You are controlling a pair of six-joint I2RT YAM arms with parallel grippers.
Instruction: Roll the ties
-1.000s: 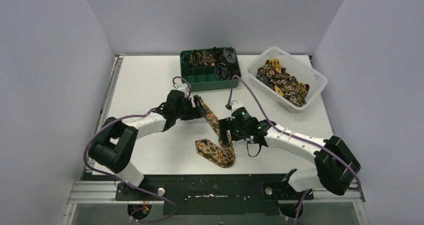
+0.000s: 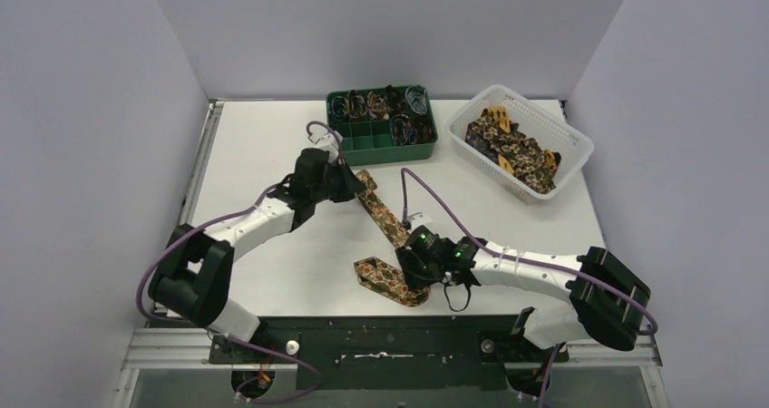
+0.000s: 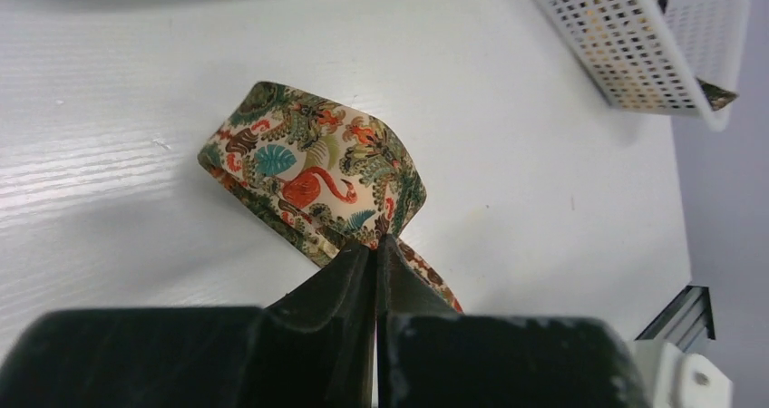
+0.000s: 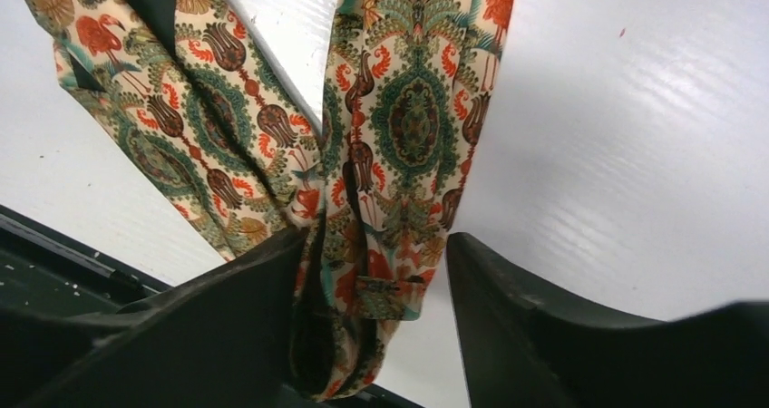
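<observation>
A long patterned tie with flamingos and leaves lies across the middle of the table and bends back at its near end. My left gripper is shut at its far end; in the left wrist view the cloth bunches at the closed tips and fans out beyond them. My right gripper is low over the near bend. In the right wrist view its fingers stand part open, with the tie running between the fingers. The second stretch of tie slants off to the left there.
A green divided box with rolled ties and some empty compartments stands at the back. To its right is a white basket of patterned ties. Table on the left is bare. The near edge is close to the bend.
My left gripper has shut on the far end and shifted slightly left and away, turning that end over. The right gripper has moved toward the near edge along the tie.
</observation>
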